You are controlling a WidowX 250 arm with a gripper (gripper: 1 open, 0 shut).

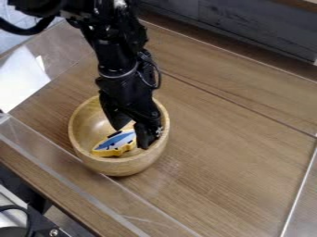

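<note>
A wooden bowl [98, 157] stands on the table at the left. In it lies a yellow toy [117, 141] with a blue and white top and dark spots, partly hidden by the gripper. The black gripper [133, 132] reaches down into the bowl over the toy, its fingers open, one at the toy's right end. Whether they touch the toy is unclear.
The wooden tabletop [235, 148] is clear to the right of the bowl. A grey wall [235, 28] runs along the back, and a clear panel edge crosses the front left.
</note>
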